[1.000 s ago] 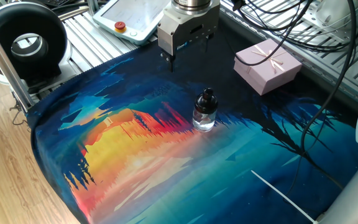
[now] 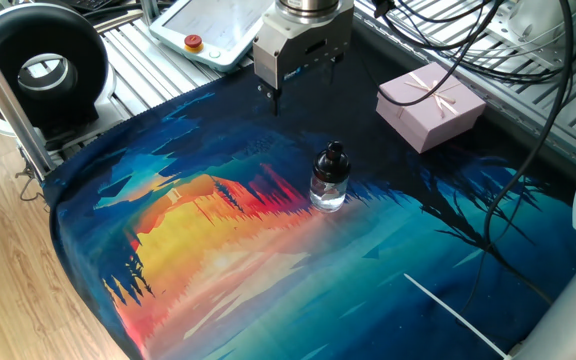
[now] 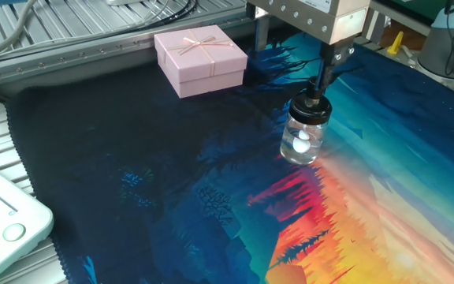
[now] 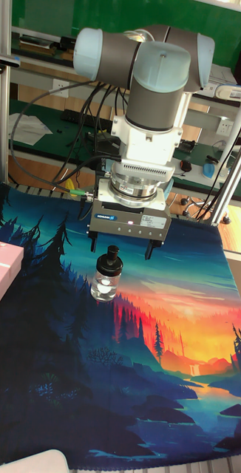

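A small clear glass jar (image 2: 328,191) with a black lid (image 2: 334,160) and a knob on top stands upright on the cloth. Clear liquid and something white show inside the jar (image 3: 301,143) in exterior view 2. My gripper (image 2: 304,96) hangs above the cloth, its two fingers spread wide with only air between them. In exterior view 3 the gripper (image 4: 120,250) is higher than the jar (image 4: 105,285) and apart from it. One dark finger (image 3: 322,72) overlaps the lid's knob in exterior view 2; whether they touch cannot be told from that angle alone.
A pink gift box (image 2: 430,108) with a ribbon bow sits near the cloth's edge. Beside the table's corner lies a control tablet (image 2: 211,28) with a red stop button (image 2: 194,43). Black cables (image 2: 566,90) loop past the box. Much of the printed cloth (image 2: 218,290) is bare.
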